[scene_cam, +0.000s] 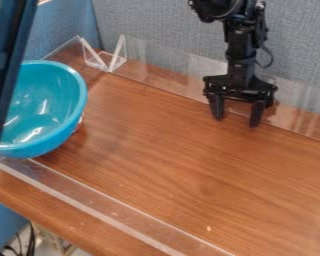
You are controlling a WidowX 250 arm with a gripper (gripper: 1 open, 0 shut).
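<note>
The black robot arm hangs down at the back right, its gripper point(236, 107) low over the wooden table near the clear back barrier. Its two fingers stand apart, open, and nothing shows between them. A turquoise bowl point(31, 115) sits at the left side of the table.
A clear bracket point(104, 58) stands at the back left corner by the clear barrier. A clear strip point(96, 208) runs along the front left edge. The middle and right of the wooden table point(190, 170) are bare. A dark panel borders the far left.
</note>
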